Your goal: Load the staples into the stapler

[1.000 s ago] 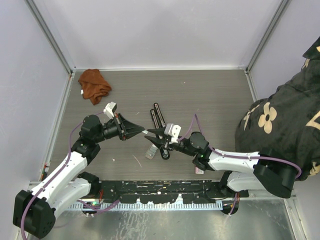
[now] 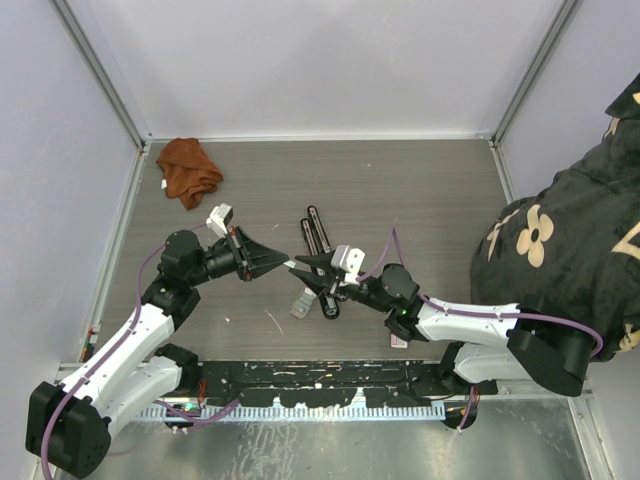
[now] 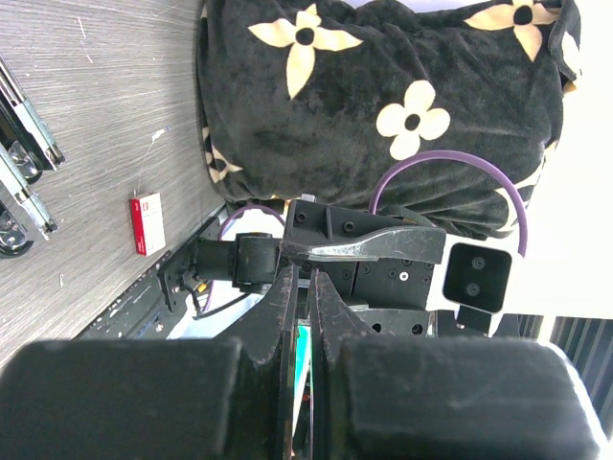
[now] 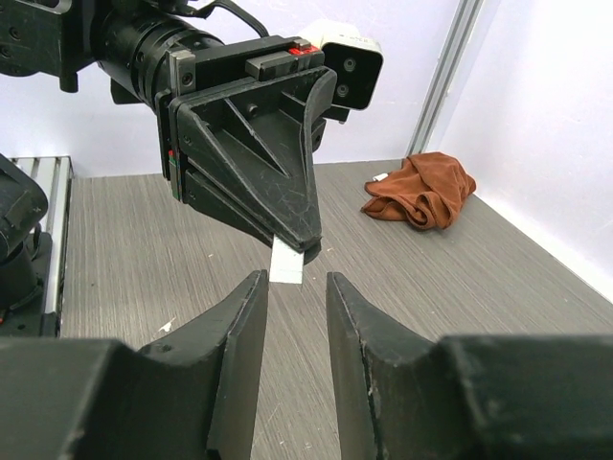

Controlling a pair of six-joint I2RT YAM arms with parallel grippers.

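Observation:
The staple strip [image 4: 286, 262], a small pale piece, sticks out from the tips of my left gripper [image 2: 284, 262], which is shut on it. In the right wrist view, its free end sits just beyond my right gripper, whose fingers are parted on either side of that end and show a gap to it. The black stapler [image 2: 318, 240] lies opened out on the table behind and under my right gripper, partly covered by it. At the left edge of the left wrist view its metal ends [image 3: 29, 120] show.
A clear case [image 2: 303, 303] lies beside the stapler. The red and white staple box is near the front edge at right. A brown cloth [image 2: 188, 172] lies back left; a dark flowered cushion [image 2: 560, 225] fills the right side. The back of the table is clear except for the brown cloth at left.
Both arms hold almost the same places. The fingers of my right gripper look slightly closer together; the strip stays in my left gripper.

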